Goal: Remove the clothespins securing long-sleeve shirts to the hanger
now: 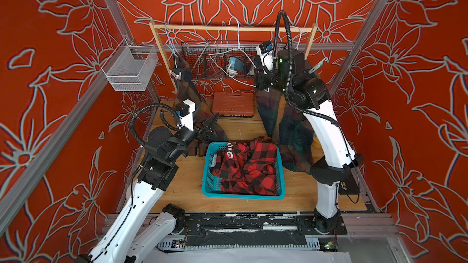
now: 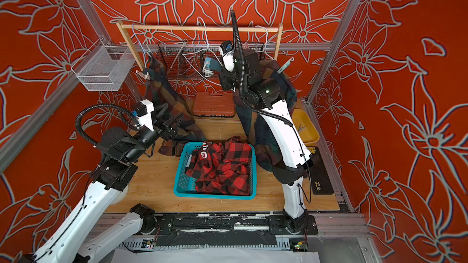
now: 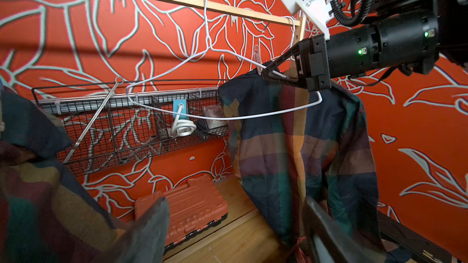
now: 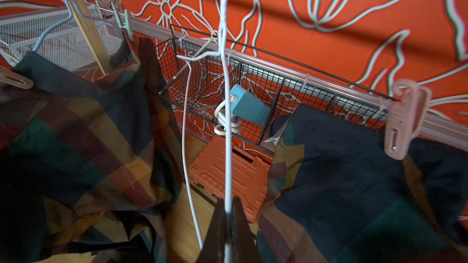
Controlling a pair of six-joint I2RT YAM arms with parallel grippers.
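An empty white wire hanger point(image 3: 209, 48) hangs from the wooden rail, tilted, with no shirt on it. My right gripper is shut on its wire, which runs between the fingertips. To the right hangs a dark plaid shirt point(image 3: 273, 151), with a pink clothespin point(image 4: 407, 119) at its shoulder and a green clothespin point(image 1: 318, 65) at the far side. Another plaid shirt point(image 4: 97, 131) hangs on the left, with a pale green clothespin point(image 4: 125, 23) and a brownish clothespin point(image 4: 17, 78). Low in front of this left shirt, my left gripper stands open and empty.
A teal basket point(image 1: 243, 196) with a red-black checked garment stands on the table's middle front. Behind it lies an orange case point(image 1: 233, 104). A black wire basket point(image 3: 107, 131) runs along the back wall; a white mesh basket point(image 1: 129, 74) hangs at left. A yellow tray point(image 2: 305, 127) stands at right.
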